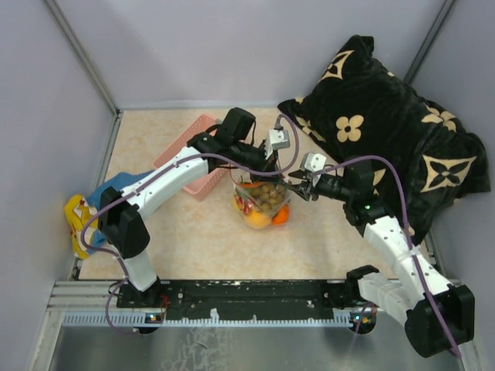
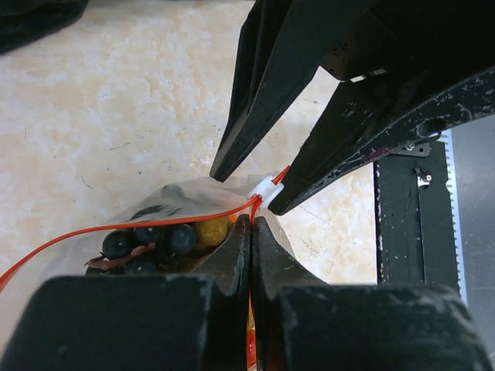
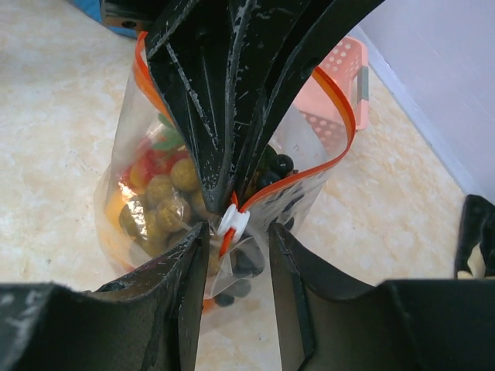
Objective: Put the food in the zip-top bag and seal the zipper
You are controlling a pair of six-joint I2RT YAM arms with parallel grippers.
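The clear zip top bag (image 1: 261,205) stands on the table with food inside: an orange fruit (image 1: 257,219), brownish round pieces (image 3: 167,202) and dark round ones (image 2: 181,239). Its orange zip strip (image 3: 337,99) gapes in a loop, and the white slider (image 3: 233,222) sits at the near corner. My left gripper is shut on the orange strip right beside the slider. Open around the slider, my right gripper has a finger on either side with gaps showing. In the left wrist view its fingertips (image 2: 223,168) are spread apart.
A pink basket (image 1: 203,184) stands behind the bag on the left. A blue and yellow cloth (image 1: 83,220) lies at the left edge, and a black patterned cushion (image 1: 363,100) fills the back right. The front of the table (image 1: 209,251) is clear.
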